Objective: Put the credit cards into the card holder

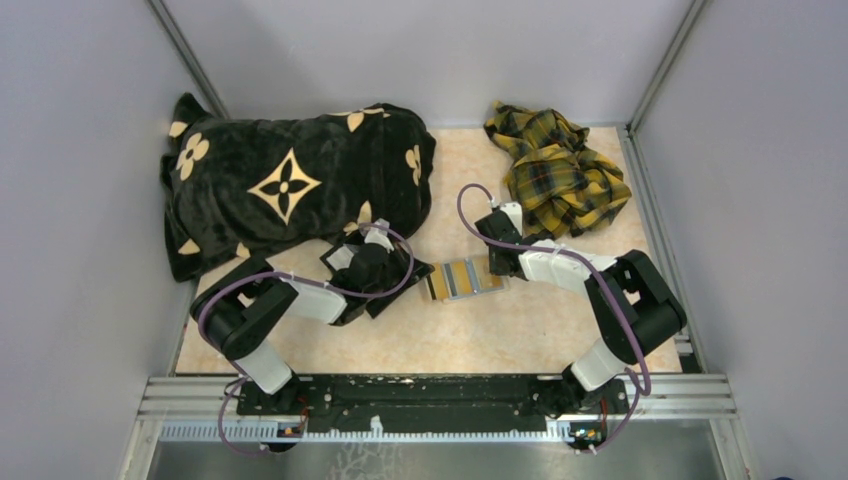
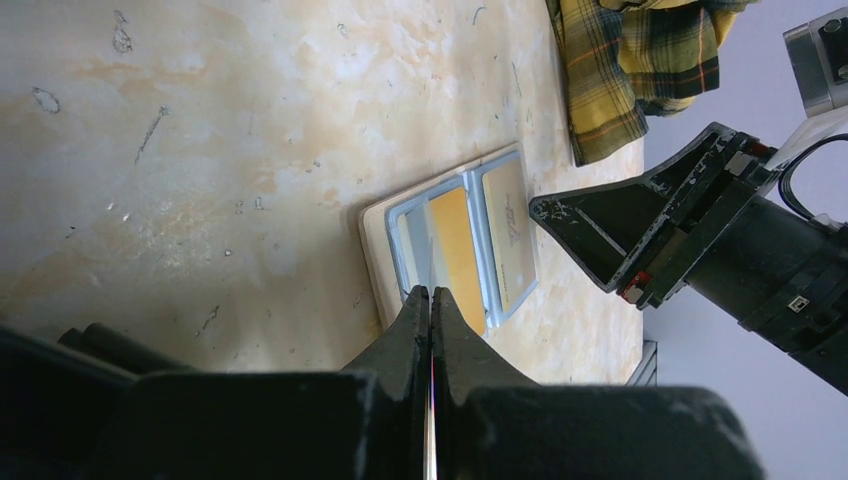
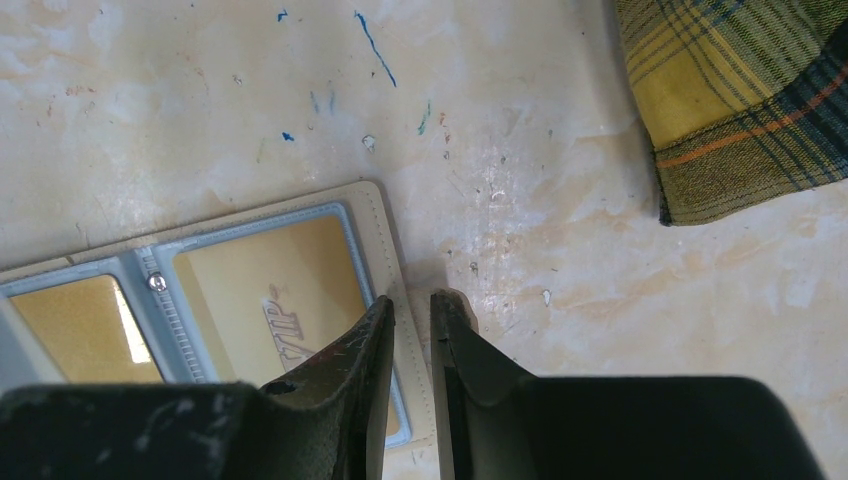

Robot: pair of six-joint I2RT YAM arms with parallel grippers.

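Observation:
The open card holder lies flat on the table between my arms, beige outside and grey-blue inside. Its right side holds a gold card in a pocket, and gold also shows in the other half. My left gripper is shut over the left half. A thin card stands edge-on between its fingers; whether its lower edge is inside a pocket cannot be told. At the holder's right edge, my right gripper is shut on the beige rim, one finger over the holder and the other outside it.
A dark patterned pillow fills the back left. At the back right lies a crumpled yellow plaid cloth. Black objects lie under and beside my left gripper. The front of the table is free.

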